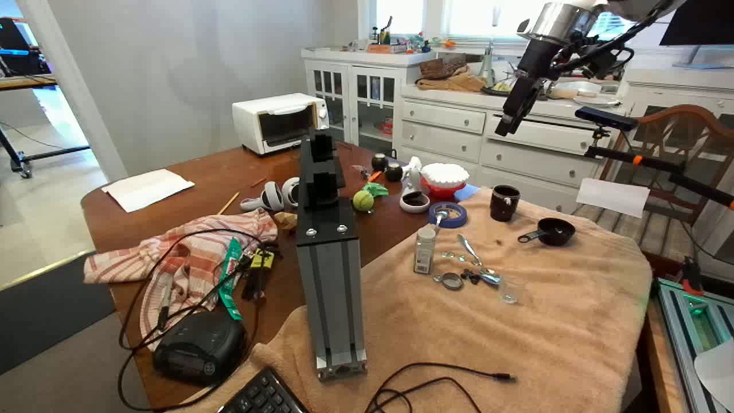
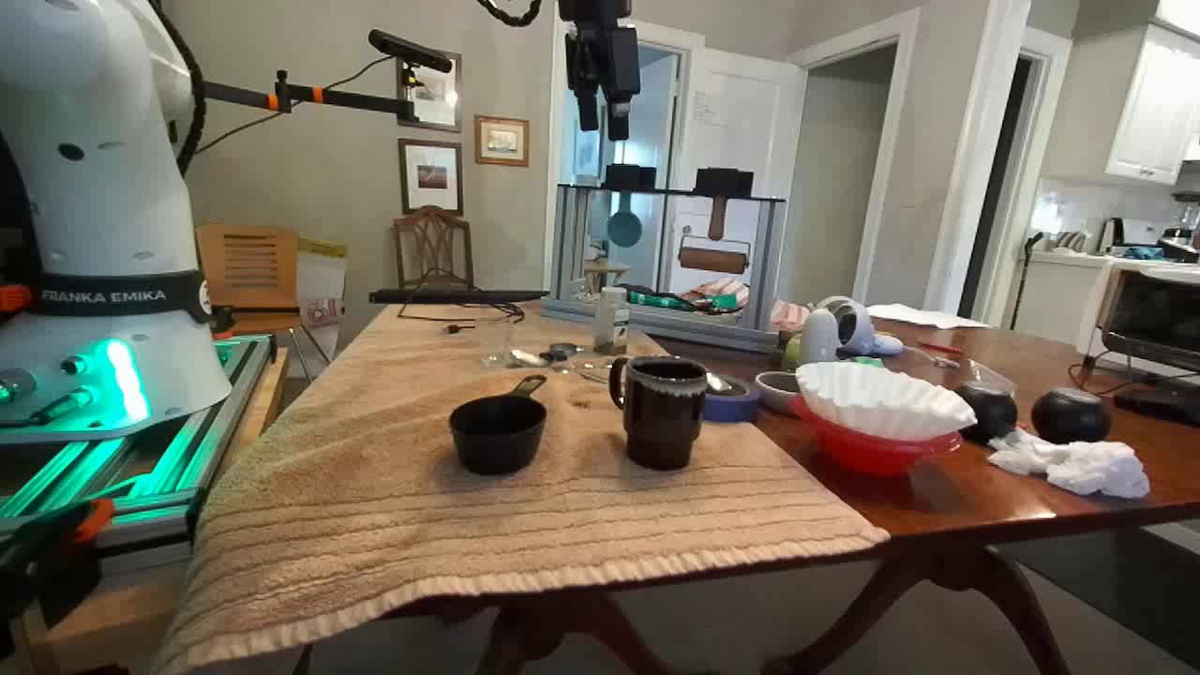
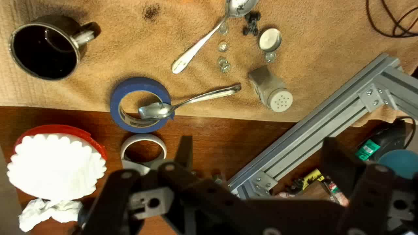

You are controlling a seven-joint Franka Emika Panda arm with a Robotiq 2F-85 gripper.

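High above the table, my gripper stands open, its two fingers spread well apart with nothing between them. In the second exterior view the gripper hangs over the metal frame. Below lies a tan towel carrying a dark mug, a black measuring cup and a glass shaker with a perforated lid. One spoon rests its bowl across a roll of blue tape; another spoon lies on the towel near small clear pieces and a round lid.
A red bowl holds white paper filters. White tape lies beside the blue roll. The upright frame holds a hanging ladle and a roller. Cables and a keyboard lie at the towel's edge.
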